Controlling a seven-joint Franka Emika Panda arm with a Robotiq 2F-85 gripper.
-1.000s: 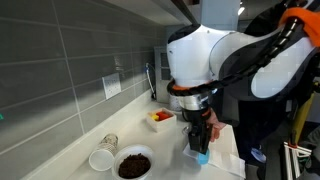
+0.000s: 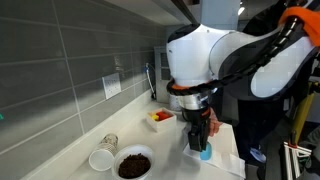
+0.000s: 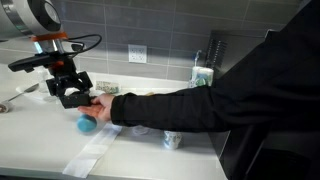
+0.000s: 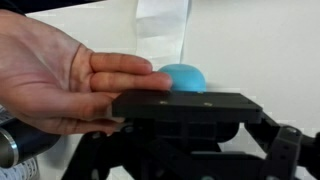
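In the wrist view a flat black object lies across the front of my gripper, which is open. A person's hand comes in from the left, its fingertips at the object's left end. Whether my fingers touch the object cannot be told. From the second exterior view, the hand reaches in from the right at my gripper, above the counter. Just beyond the black object a blue rounded thing shows, partly covered; it sits on the counter in the first exterior view.
A white paper strip lies on the counter. A bowl of dark bits, a stack of paper cups on its side and a box with red and yellow items are near the wall. The person's black sleeve spans the right side.
The arm's body looks still. Around my gripper's tip, the hand and dark shapes have shifted slightly; the counter items have not moved.
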